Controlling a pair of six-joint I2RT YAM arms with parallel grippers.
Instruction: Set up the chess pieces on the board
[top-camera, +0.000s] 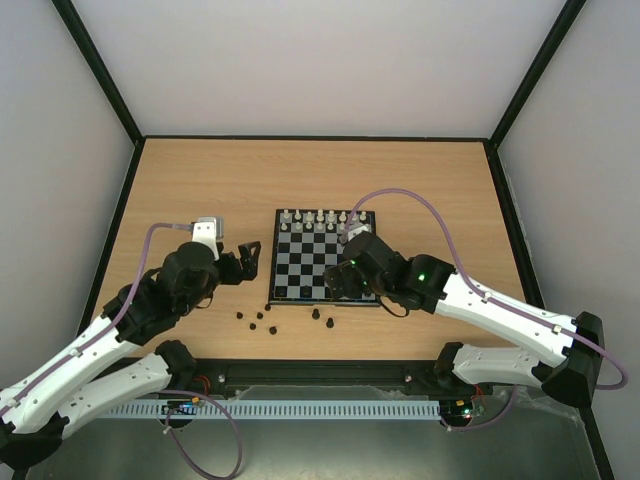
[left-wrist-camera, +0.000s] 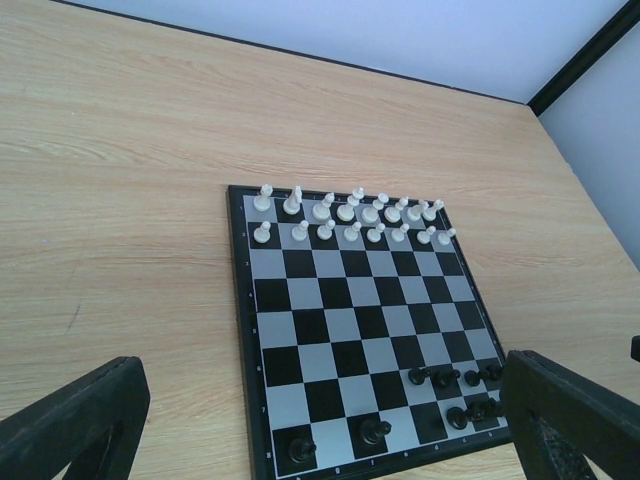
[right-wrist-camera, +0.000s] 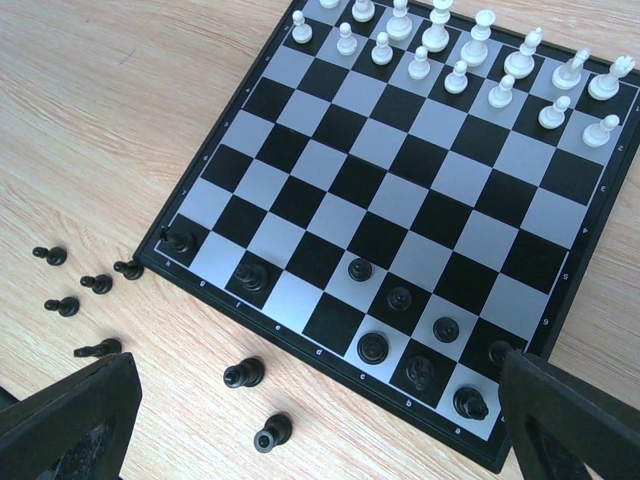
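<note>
The chessboard lies flat on the table. White pieces fill its two far rows. On the near side stand several black pieces, grouped mainly toward the right corner. Two more, a black piece at the left corner and another black piece, stand on the near row. Off the board are loose black pieces: an upright one, another piece, and several small ones farther left. My right gripper is open and empty over the board's near right part. Left of the board, my left gripper is open, also empty.
Bare wooden table surrounds the board, with wide free room behind it and to either side. Dark frame bars edge the table. The right forearm covers part of the board's right side in the top view.
</note>
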